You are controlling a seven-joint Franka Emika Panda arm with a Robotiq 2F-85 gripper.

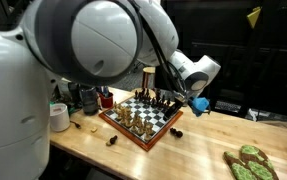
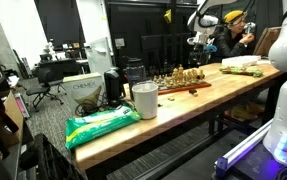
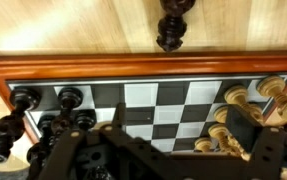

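Observation:
A wooden-framed chessboard [image 1: 143, 115] lies on the table with dark pieces on one side and light pieces on the other. In the wrist view its frame [image 3: 133, 67] runs straight across, with dark pieces [image 3: 71, 98] at left and light pieces [image 3: 238, 97] at right. Outside the frame, a dark piece [image 3: 170, 30] lies on the bare wood; in exterior view 1 a dark piece [image 1: 176, 132] is just right of the board. My gripper is open above the board, its fingers wide apart. No piece shows held between them.
A green patterned object [image 1: 249, 163] lies at the table's right. A small dark piece [image 1: 112, 140] sits in front of the board, and a white cup [image 1: 59, 117] stands to its left. Free tabletop [image 1: 203, 150] separates board and green object.

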